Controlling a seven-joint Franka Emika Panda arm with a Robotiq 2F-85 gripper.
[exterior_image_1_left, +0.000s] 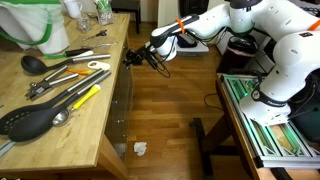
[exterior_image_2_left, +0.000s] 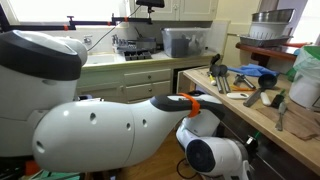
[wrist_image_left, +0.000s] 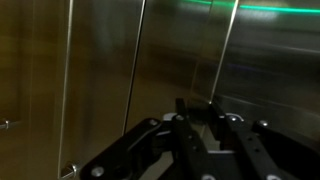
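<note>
My gripper is close against the dark front of a steel drawer cabinet (wrist_image_left: 165, 70) in the wrist view. Its black fingers are nearly together, and shadow hides what lies between the tips. Thin pale seams divide the fronts, and small metal knobs (wrist_image_left: 68, 170) show at lower left. In exterior view 1 the gripper (exterior_image_1_left: 131, 60) is at the far part of the cabinet, just below the countertop edge. The arm reaches it from the right. Exterior view 2 shows the white arm (exterior_image_2_left: 110, 130) low beside the cabinet, its fingers mostly obscured.
Spoons, spatulas and a yellow-handled tool (exterior_image_1_left: 85, 103) lie on the wooden countertop (exterior_image_1_left: 85, 148). A white pot (exterior_image_1_left: 35, 25) stands at its back. Open wooden floor (exterior_image_1_left: 170, 115) lies before the cabinet, with a small white scrap (exterior_image_1_left: 140, 148) on it.
</note>
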